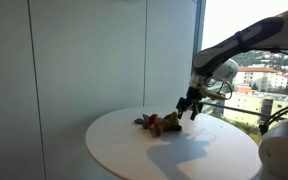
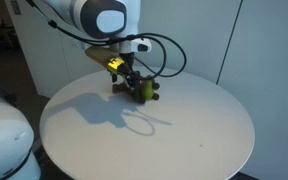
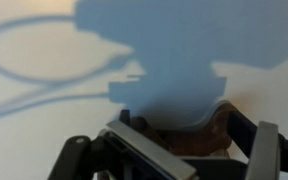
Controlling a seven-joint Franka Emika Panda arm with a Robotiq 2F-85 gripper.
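A small heap of brown, red and green objects point(image 1: 156, 124), perhaps a soft toy or toy food, lies on the round white table point(image 1: 119, 143). In exterior view 2 its green piece point(image 2: 147, 90) shows beside dark brown parts. My gripper point(image 1: 188, 108) hangs low, pointing down, at the right side of the heap in exterior view 1. Its fingers stand apart at the bottom of the wrist view, so it is open. A brown, rounded object point(image 3: 220, 120) shows partly between and beyond the fingers; the gripper hides the rest. Whether they touch, I cannot tell.
Most of the tabletop point(image 2: 194, 130) is bare, with only the arm's shadow on it. A loose cable point(image 1: 219, 95) loops out from the wrist. Pale wall panels stand behind the table, and a window point(image 1: 254, 75) is at the right.
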